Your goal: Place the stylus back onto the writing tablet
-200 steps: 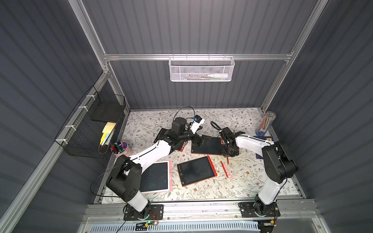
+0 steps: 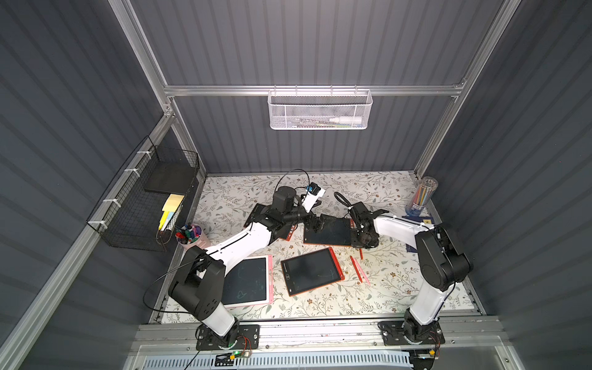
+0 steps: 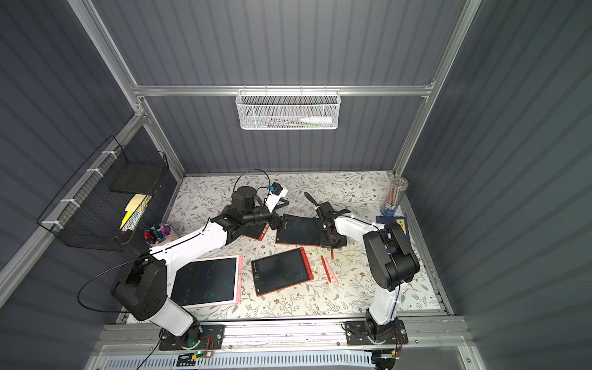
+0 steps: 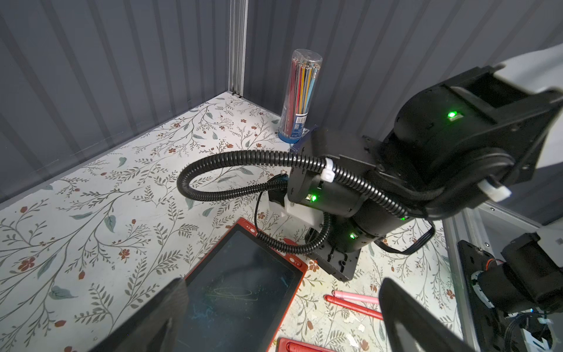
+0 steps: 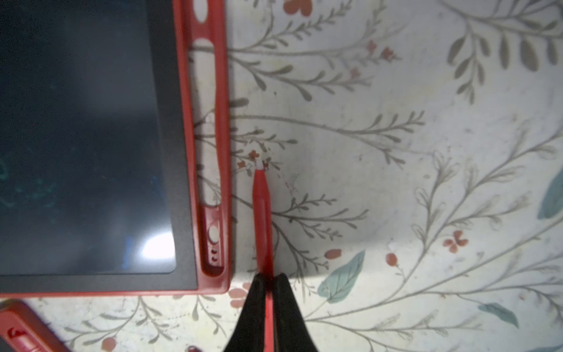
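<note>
In the right wrist view a red stylus (image 5: 262, 217) lies along the right edge of a red-framed tablet (image 5: 76, 135), beside its empty stylus slot (image 5: 205, 158). My right gripper is shut just above that stylus near its lower part, not holding it. In the top views it sits at the back-middle tablet's (image 2: 323, 231) right side, largely hidden by the arm. My left gripper hangs open above that tablet, with nothing between its fingers.
A second red tablet (image 2: 308, 271) and a pink one (image 2: 245, 280) lie in front. Loose red (image 2: 355, 269) and pink (image 2: 363, 271) styluses lie front right. A pencil tube (image 2: 421, 196) stands back right.
</note>
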